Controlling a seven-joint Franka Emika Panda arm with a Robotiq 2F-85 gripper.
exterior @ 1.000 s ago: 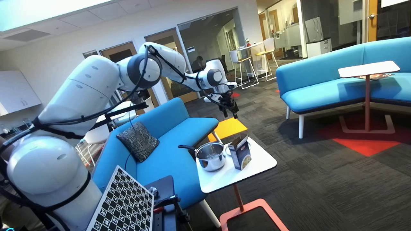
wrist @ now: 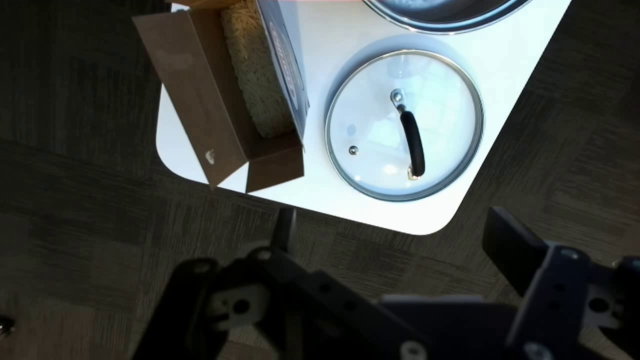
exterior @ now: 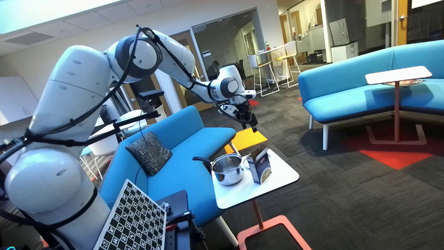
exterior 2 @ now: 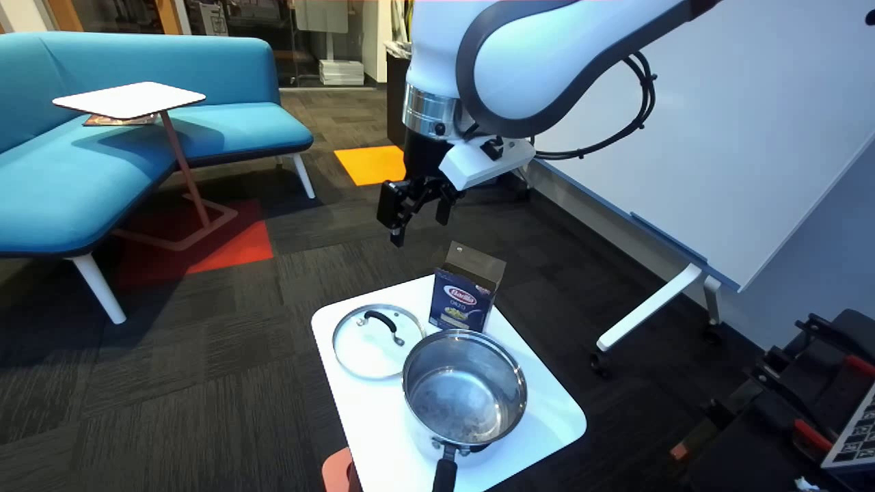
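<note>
My gripper is open above the far end of the small white table, its fingers wide apart with only dark floor showing between them. In exterior view 2 the gripper (exterior 2: 420, 225) hangs in the air behind and above the pasta box (exterior 2: 463, 295), touching nothing. That blue box stands upright with its top flaps open; orzo (wrist: 258, 78) shows inside from the wrist. Beside it a glass lid (wrist: 405, 126) lies flat, its black handle (wrist: 412, 141) upward. A steel pot (exterior 2: 465, 393) sits uncovered and looks empty, its black handle pointing away from the box.
The white table (exterior: 233, 198) is narrow, and its items stand close together. A blue sofa (exterior: 187, 162) runs alongside it. Open carpet lies beyond the table, with a whiteboard (exterior 2: 697, 123) off to one side.
The arm's shoulder and elbow have drawn back toward the base. My gripper has shifted only slightly in exterior view 1. Box, pot and table stay where they were.
</note>
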